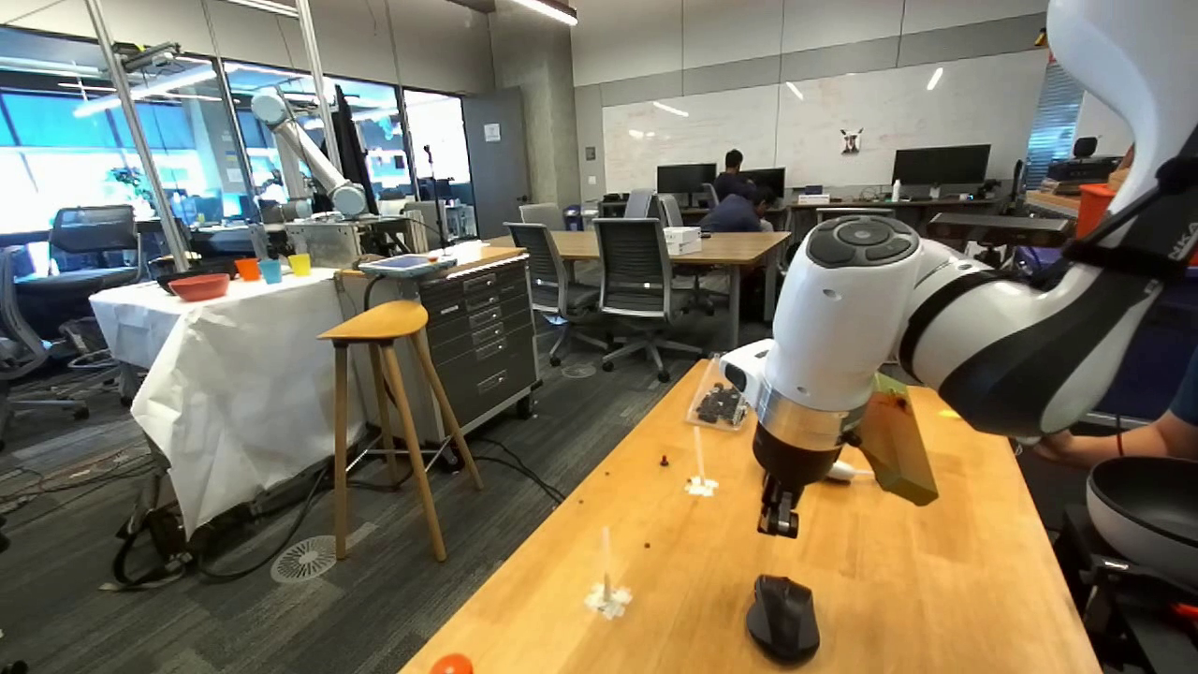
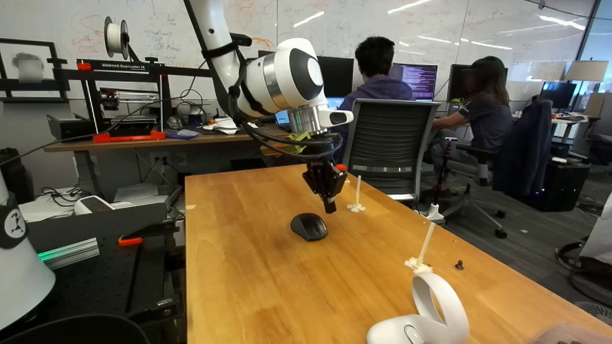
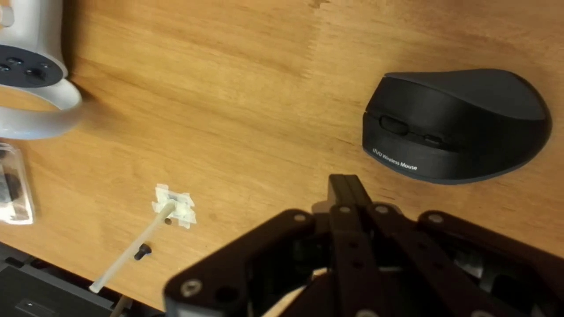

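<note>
A black wireless mouse (image 3: 460, 127) lies on the wooden table, right of the fingertips in the wrist view. My gripper is shut, its two fingers pressed together with nothing showing between them. In exterior view 1 the gripper (image 1: 778, 522) hangs above the table, behind the mouse (image 1: 782, 619) and clear of it. Exterior view 2 has the gripper (image 2: 330, 206) over the tabletop, slightly right of and higher than the mouse (image 2: 309, 227).
A white VR controller (image 2: 430, 321) rests on the table. Thin upright sticks (image 1: 606, 573) are taped along one edge, with a small dark screw (image 3: 142, 251) nearby. A clear box (image 1: 721, 400) of dark parts sits at the far end. Wood around the mouse is bare.
</note>
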